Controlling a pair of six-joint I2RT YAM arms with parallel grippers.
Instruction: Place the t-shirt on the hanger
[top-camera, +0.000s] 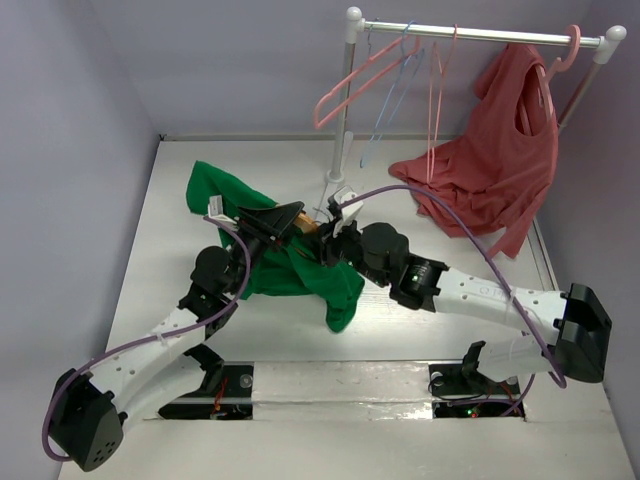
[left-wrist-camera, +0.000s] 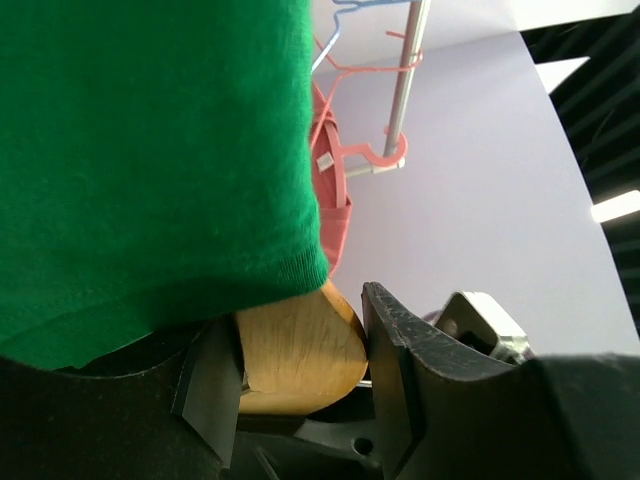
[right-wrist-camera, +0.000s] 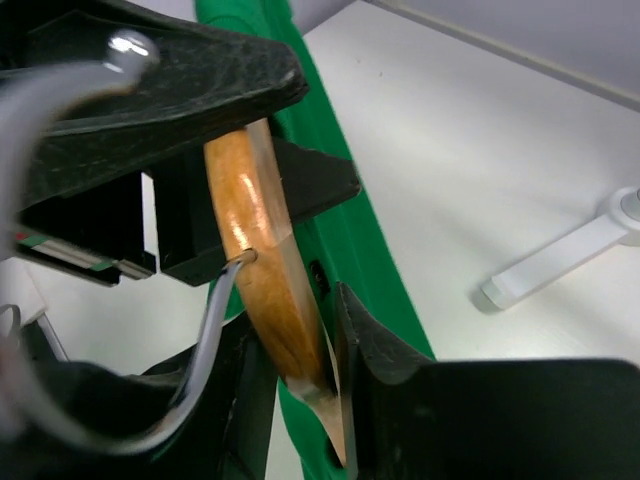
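Note:
A green t-shirt (top-camera: 278, 262) hangs around a wooden hanger (top-camera: 307, 223) in the middle of the top view. My left gripper is shut on the hanger's wood (left-wrist-camera: 305, 352); the green cloth (left-wrist-camera: 150, 180) drapes just over that spot in the left wrist view. Close beside it, my right gripper is shut on the same wooden hanger (right-wrist-camera: 255, 215), lower along its bar. The hanger's metal hook (right-wrist-camera: 207, 335) sticks out of the wood and curves to the left. How much of the hanger lies inside the shirt is hidden.
At the back right, a white rack (top-camera: 480, 35) carries pink and blue hangers and a red shirt (top-camera: 490, 150). The rack's foot (right-wrist-camera: 555, 262) reaches onto the white table near the shirt. Bare table lies left of the green cloth.

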